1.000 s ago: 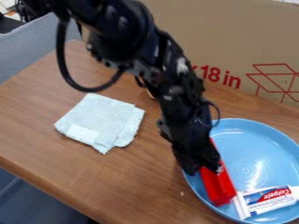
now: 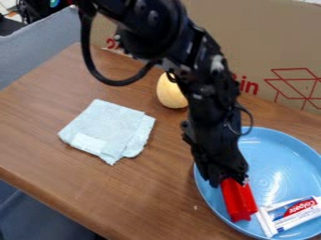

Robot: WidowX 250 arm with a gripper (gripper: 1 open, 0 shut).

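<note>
My black gripper (image 2: 226, 176) reaches down onto the left part of a light blue plate (image 2: 281, 160), right at a red object (image 2: 239, 202) lying there. The fingertips are dark and partly hidden, so I cannot tell whether they hold it. A Colgate toothpaste tube (image 2: 292, 214) lies on the plate to the right of the red object.
A folded light cloth (image 2: 108, 129) lies on the wooden table (image 2: 75, 183) to the left. A round yellowish object (image 2: 171, 94) sits behind the arm. A cardboard box (image 2: 269, 52) stands along the back. The table's left front area is clear.
The arm has shifted slightly over the plate, uncovering more of the yellowish object behind it and covering the upper part of the red object. The cloth has not moved, but the tube has shifted slightly to the right.
</note>
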